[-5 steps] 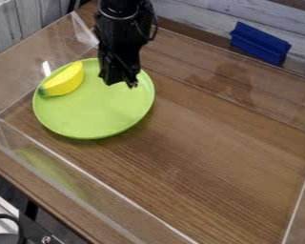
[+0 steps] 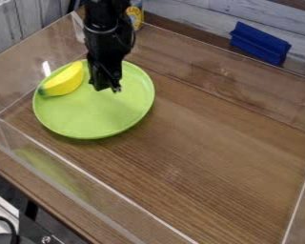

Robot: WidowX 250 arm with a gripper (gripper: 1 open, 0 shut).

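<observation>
A round green plate (image 2: 94, 111) lies on the wooden table at the left. A yellow banana-like piece (image 2: 64, 76) with a green tip rests on its left rim. The dark gripper (image 2: 104, 79) hangs over the plate's back part, just right of the yellow piece, pointing down. Its fingertips look close together, with nothing visible between them.
A blue block (image 2: 259, 43) sits at the back right by the pale wooden wall. A yellow object (image 2: 134, 16) is partly hidden behind the arm at the back. The middle and right of the table (image 2: 206, 152) are otherwise clear.
The gripper and arm have moved a little left, toward the yellow piece. The plate and the other things look unmoved.
</observation>
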